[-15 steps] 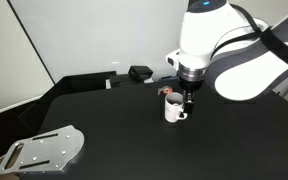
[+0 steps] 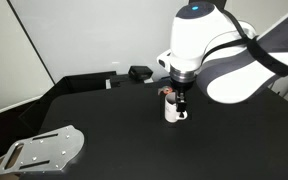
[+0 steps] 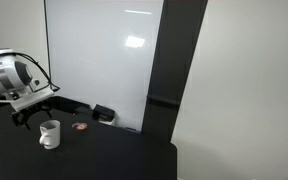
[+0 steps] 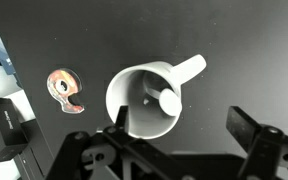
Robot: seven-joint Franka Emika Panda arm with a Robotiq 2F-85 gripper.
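Note:
A white mug (image 2: pixel 172 109) stands upright on the dark table. Looking down into it, the wrist view shows a white rounded object (image 4: pixel 168 101) inside the mug (image 4: pixel 117 91), with the handle pointing to the upper right. My gripper (image 2: pixel 181 103) is open. Its fingers appear on either side at the bottom of the wrist view, with nothing gripped between them. Exterior view 2 has the gripper (image 3: pixel 38 112) above and close to the mug (image 3: pixel 50 136); whether they touch cannot be told.
A small orange-and-grey item (image 4: pixel 65 89) lies beside the mug. Black boxes (image 2: pixel 140 73) sit along the back edge by the whiteboard. A silver slotted plate (image 2: pixel 46 151) lies at the left in exterior view 1. Bare table (image 2: pixel 114 130) lies between the plate and the mug.
In exterior view 1 my gripper has shifted a little to the left and now overlaps the mug's right side. The mug has stayed in place.

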